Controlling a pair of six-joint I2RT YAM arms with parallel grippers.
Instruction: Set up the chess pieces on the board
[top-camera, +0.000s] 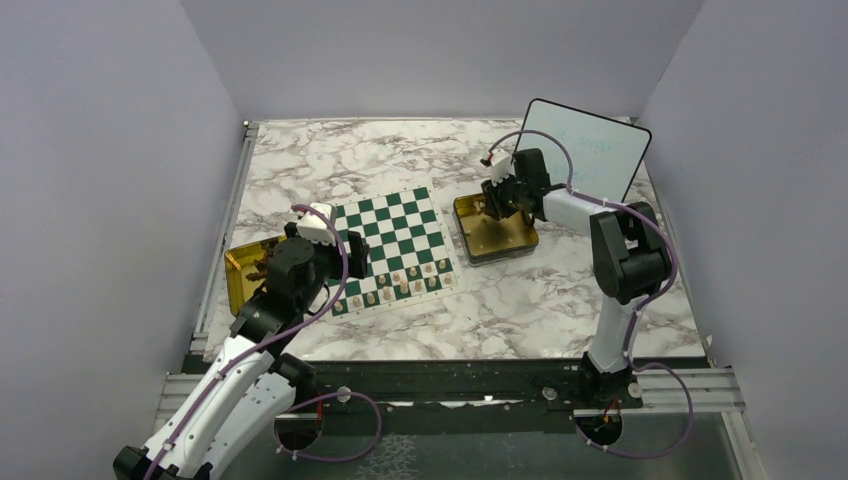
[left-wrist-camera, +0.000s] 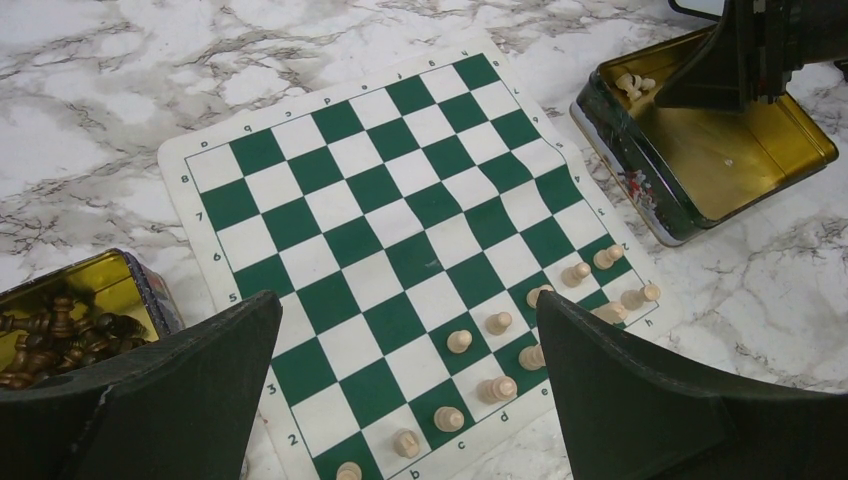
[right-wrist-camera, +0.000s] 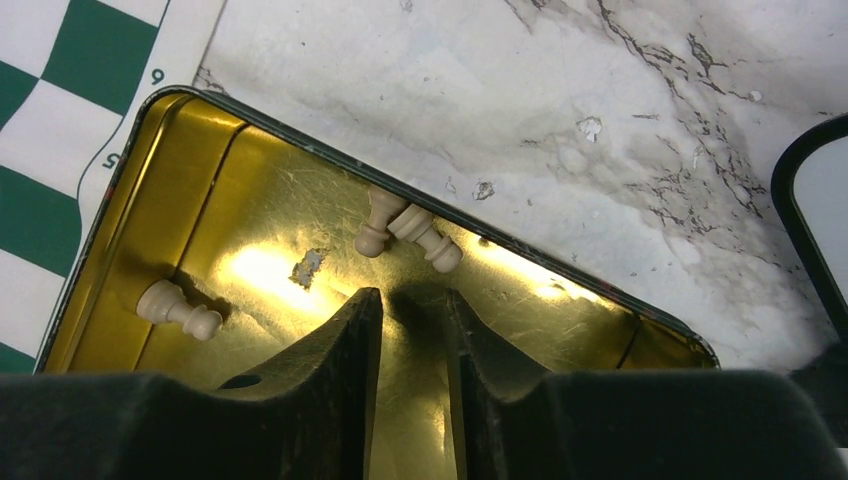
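The green-and-white chessboard (left-wrist-camera: 400, 240) carries light pieces standing on its near rows, including a pawn (left-wrist-camera: 459, 341). The right gold tin (right-wrist-camera: 200, 150) holds three light pawns lying down: two together by the upper wall (right-wrist-camera: 432, 245) and one at the left (right-wrist-camera: 180, 310). My right gripper is over this tin, below the pair in its wrist view, part open with empty space between its fingertips. My left gripper is open and empty above the board's near-left part.
A second gold tin (left-wrist-camera: 75, 285) with dark pieces is left of the board. A whiteboard (top-camera: 585, 150) lies behind the right tin. Bare marble shows behind and in front of the board.
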